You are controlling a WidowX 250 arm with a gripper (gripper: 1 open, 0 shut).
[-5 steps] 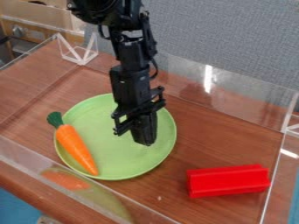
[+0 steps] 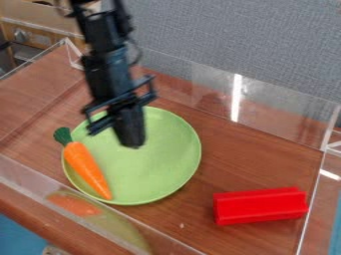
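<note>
A green plate [image 2: 160,174] lies on the wooden surface, with an orange toy carrot [image 2: 86,166] with green top resting on its left side. My black gripper [image 2: 130,131], blurred by motion, is over the back part of the plate, above and right of the carrot. It looks shut, with nothing visible between its fingers.
A red block [image 2: 260,206] lies at the right front. Clear walls [image 2: 320,189] border the wooden surface [image 2: 233,149], with a grey backdrop behind. The surface between plate and block is free.
My arm and gripper have risen and moved left across the plate. The carrot, plate and red block have stayed in place.
</note>
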